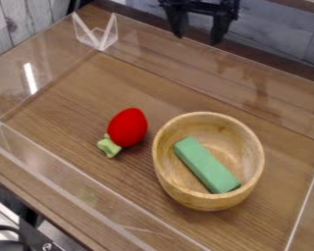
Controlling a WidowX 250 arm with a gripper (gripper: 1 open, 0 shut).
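Note:
A wooden bowl (239, 147) on the right half of the table holds a green block (207, 164). Left of the bowl lies a red oval object (129, 125) with a light green piece (110, 146) at its lower left. The dark gripper (199, 28) is at the top edge of the view, high above and behind these objects and partly cut off. Whether it is open or shut is not clear.
The wooden table (68, 88) has free room across its middle and left. A white wire-like shape (97, 31) is at the upper left. A dark round object (5, 242) is at the lower left edge.

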